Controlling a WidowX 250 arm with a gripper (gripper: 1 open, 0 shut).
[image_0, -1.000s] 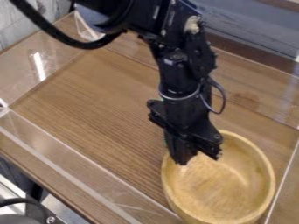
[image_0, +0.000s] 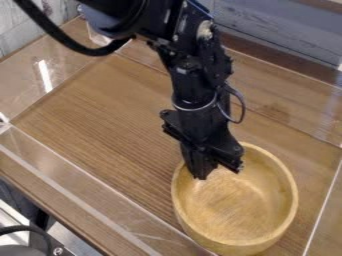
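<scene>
My black gripper (image_0: 201, 165) points down over the back-left rim of a round yellow-tan bowl (image_0: 247, 215), its tips low at that rim. It looks shut; the fingertips are dark and partly hidden, and I cannot tell whether the rim is between them. The bowl stands upright at the front right of the wooden table.
Clear tape strips run along the table's edges. The middle and back left of the table are clear. A pale wall (image_0: 281, 35) stands behind. Past the left front edge are cables and other dark items.
The gripper and the bowl have moved left together, and the bowl has also shifted a little toward the back of the table.
</scene>
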